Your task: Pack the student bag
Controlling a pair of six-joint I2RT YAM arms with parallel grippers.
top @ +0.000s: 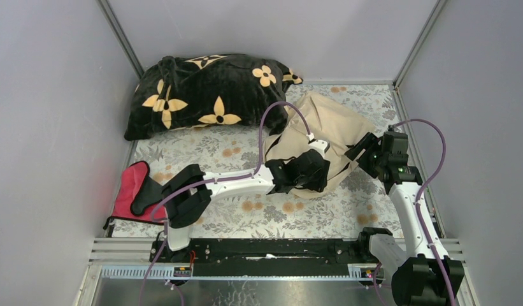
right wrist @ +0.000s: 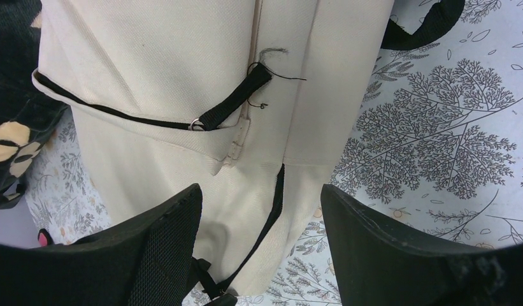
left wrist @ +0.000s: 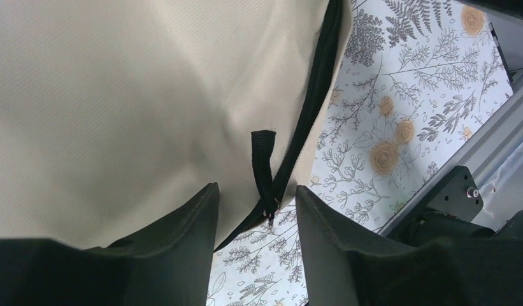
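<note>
The cream canvas bag lies flat at the centre right of the table. My left gripper is part open low over the bag's front right, its fingertips either side of a short black zipper pull on the zip, nothing visibly clamped. My right gripper stands open over the bag's right side, above a seam with a black zip and a strap tab.
A black plush cushion with cream flowers lies at the back left. A red-and-black pouch lies at the left edge. The patterned table shows bare areas at the front.
</note>
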